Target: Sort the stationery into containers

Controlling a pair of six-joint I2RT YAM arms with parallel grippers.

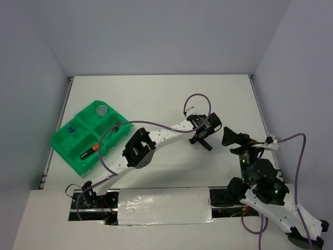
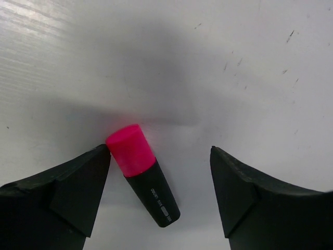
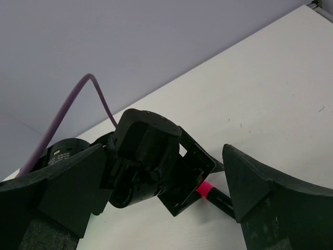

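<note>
A marker with a pink end and a black body (image 2: 144,176) lies on the white table. In the left wrist view it sits between the spread fingers of my left gripper, with the pink end close to the left finger. From above, only the marker's black end (image 1: 205,145) shows beyond the left gripper (image 1: 200,136). My right gripper is open and empty, held off to the right of the marker. The green compartment tray (image 1: 61,151) stands at the left, holding an orange-and-black marker (image 1: 89,151), a small blue item (image 1: 71,128) and a clear round item (image 1: 101,110).
Across the middle of the table (image 1: 156,94) stretches the left arm (image 1: 169,136), its purple cable looping above the tray's edge. Bare table lies behind and in front of that arm. Grey walls close off the back and sides.
</note>
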